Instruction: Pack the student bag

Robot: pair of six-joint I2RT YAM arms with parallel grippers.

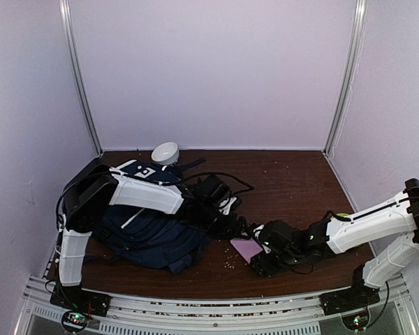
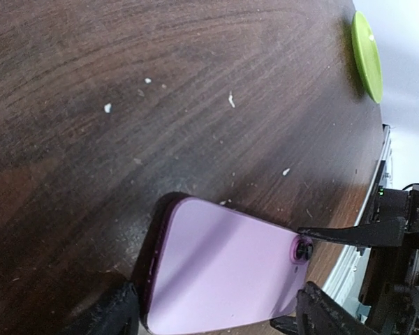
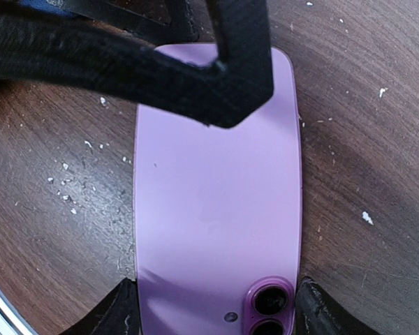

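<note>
A flat pink-purple phone (image 1: 246,248) is held low over the brown table between my two grippers. My right gripper (image 1: 257,252) is shut on it; in the right wrist view its fingers press the phone's (image 3: 216,188) two long edges at the camera end. My left gripper (image 1: 239,230) reaches over the other end from the left. In the left wrist view its part-open fingers stand on either side of the phone (image 2: 223,272), at or very near its edges; a firm grip cannot be made out. The dark blue backpack (image 1: 150,241) lies at left, partly hidden under the left arm.
A white bowl (image 1: 165,153) stands behind the backpack. Near the right wall, mostly covered by the right arm, is a green round object (image 2: 367,59). Small pale crumbs (image 1: 230,264) dot the table; its back right is clear.
</note>
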